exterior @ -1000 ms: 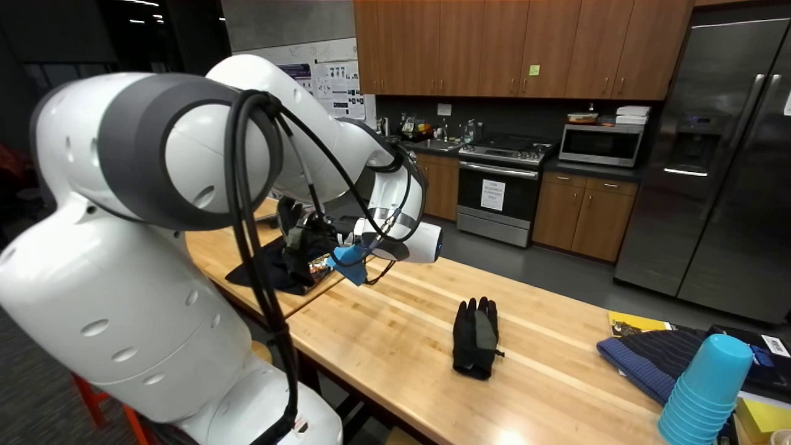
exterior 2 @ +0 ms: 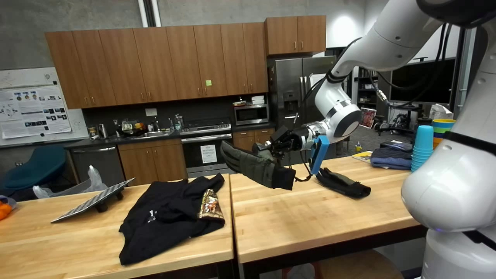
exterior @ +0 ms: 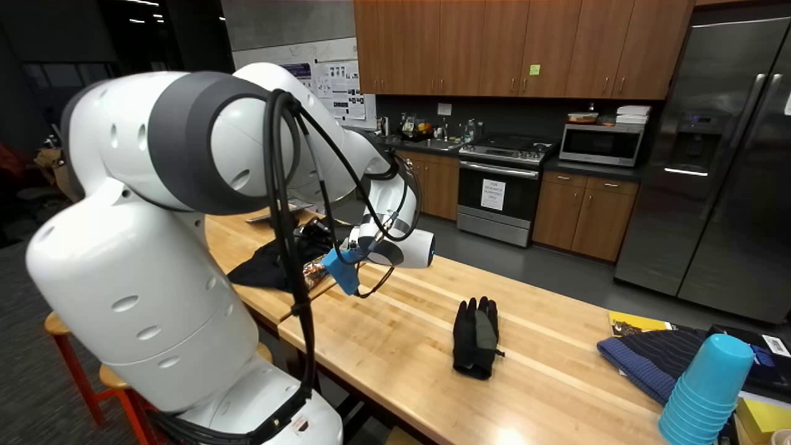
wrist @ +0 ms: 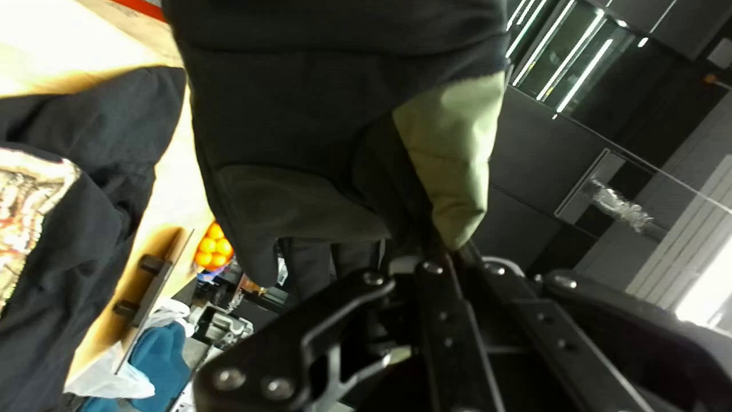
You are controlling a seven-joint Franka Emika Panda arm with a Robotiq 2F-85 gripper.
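A black and grey-green glove [exterior 2: 253, 165] hangs in the air above the table, pinched by my gripper [exterior 2: 274, 145]. In the wrist view the held glove [wrist: 295, 117] fills the upper middle, and the fingers of my gripper are closed on its light green part. A second, similar glove [exterior: 474, 341] lies flat on the right-hand table, its fingers pointing toward the kitchen; part of this other glove [exterior 2: 344, 183] also shows beyond the blue wrist piece.
On the left-hand table lie a black garment [exterior 2: 172, 218] with a patterned cloth patch [exterior 2: 210, 204] and a tilted grey panel [exterior 2: 95, 200]. A blue cup stack [exterior: 704, 393] and a dark knit hat [exterior: 656, 356] occupy the right end. Bare wood [exterior: 393, 326] surrounds the glove on the right-hand table's middle.
In exterior view 1, the arm's large links have swung right, and the wrist sits slightly further left and lower. The held glove has shifted with it. The glove on the table is unmoved.
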